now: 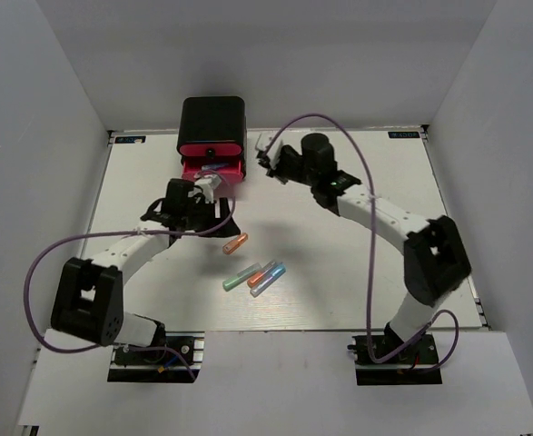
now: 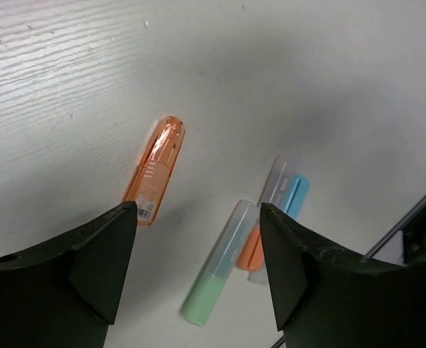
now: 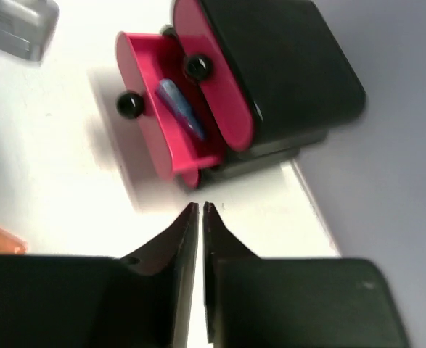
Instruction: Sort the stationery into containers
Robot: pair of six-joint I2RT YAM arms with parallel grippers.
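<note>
An orange marker (image 1: 235,243) lies alone on the white table. In the left wrist view this orange marker (image 2: 154,170) is just ahead of the fingertips, toward the left finger. My left gripper (image 1: 227,221) is open and empty above it. Closer to the front lie a green marker (image 1: 241,277), a second orange one (image 1: 261,273) and a blue one (image 1: 268,280). The black-and-pink box has its pink drawer (image 3: 149,109) pulled out, with a blue item (image 3: 180,109) inside. My right gripper is right of the box; only a narrow empty gap parts its fingers.
The black box (image 1: 213,120) stands at the table's back edge. In the right wrist view, part of the left arm (image 3: 20,25) shows near the drawer. Clear table lies on the right, and purple cables arch over both arms.
</note>
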